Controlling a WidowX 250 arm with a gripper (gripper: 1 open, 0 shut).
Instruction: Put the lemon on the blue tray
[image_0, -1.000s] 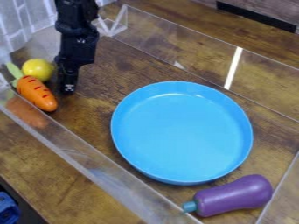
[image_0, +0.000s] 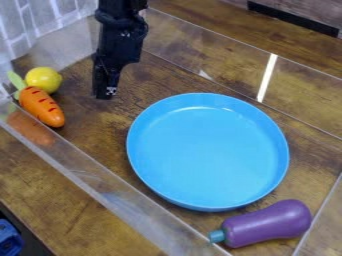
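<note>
The yellow lemon (image_0: 44, 79) rests at the left side of the wooden surface, touching or very close to the top of the carrot. Off to the lemon's right, with a clear gap of wood between, is my black gripper (image_0: 106, 84), pointing down near the surface. Nothing shows held in it, though its fingers are too dark and small to tell how they stand. The round blue tray (image_0: 207, 152) lies flat and empty right of centre.
An orange toy carrot (image_0: 40, 106) lies just below the lemon. Near the front right corner is a purple eggplant (image_0: 267, 224), close to the tray's lower edge. Clear low walls bound the surface at left and front. Bare wood separates gripper and tray.
My gripper has moved right, away from the lemon, step by step across the frames. Lemon, carrot, tray and eggplant have stayed where they were.
</note>
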